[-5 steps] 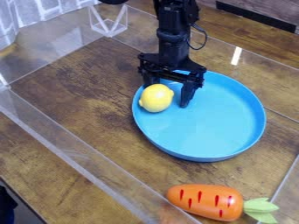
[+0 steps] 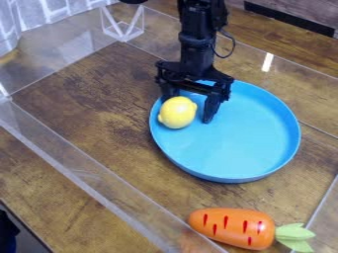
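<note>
My black gripper (image 2: 195,97) reaches down from the top of the camera view over the left rear part of a blue plate (image 2: 244,146). Its fingers stand apart just behind a yellow round object (image 2: 177,115), which sits on the plate's left side. The dark fingers blend together, and whether they touch the yellow object is hard to tell.
An orange toy carrot (image 2: 232,226) with a pale green top lies in front of the plate at the lower right. Clear plastic walls run along the left of the wooden surface (image 2: 86,119). The board's middle left is free.
The gripper has shifted very slightly; otherwise the yellow object, plate and carrot look the same.
</note>
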